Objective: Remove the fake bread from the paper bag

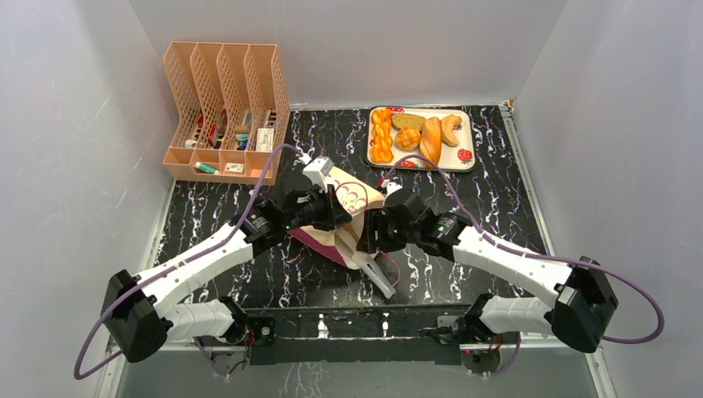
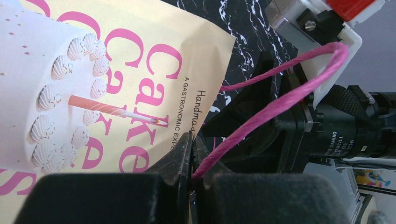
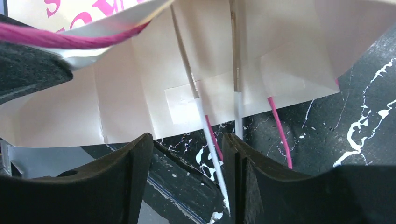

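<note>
The cake-printed paper bag [image 2: 135,98] hangs tilted over the middle of the table. My left gripper [image 1: 342,222] is shut on its paper edge, with a pink cord handle running past the fingers. Seen in the right wrist view, the bag's pale paper [image 3: 116,102] spreads above my right gripper, whose fingers stand apart, part open. A long tong-like piece with two white-and-brown legs [image 3: 208,135] sticks down from the bag; one leg passes behind the right finger. Fake breads, among them a baguette [image 1: 431,139] and a round bun [image 1: 407,138], lie on a tray. I cannot see inside the bag.
The white strawberry-patterned tray [image 1: 461,166] stands at the back right. A peach slotted organiser [image 1: 222,48] with small items occupies the back left. Dark marbled table [image 1: 489,207] is otherwise clear on the right.
</note>
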